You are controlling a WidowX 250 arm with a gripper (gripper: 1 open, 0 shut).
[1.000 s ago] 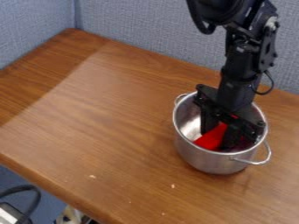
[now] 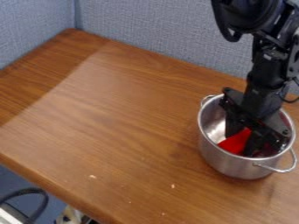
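A steel pot (image 2: 219,157) with two side handles stands on the wooden table at the right. A red object (image 2: 233,142) lies inside it, partly hidden by my black gripper (image 2: 249,131), which reaches down into the pot. The gripper looks closed around the red object, though its fingertips are hard to make out.
The wooden table (image 2: 105,105) is bare to the left and middle, with some small light specks at the front. A padded grey wall (image 2: 140,26) runs behind it. Cables (image 2: 24,197) hang off the front left edge.
The gripper and the pot have moved steadily to the right, with the red object inside the pot throughout.
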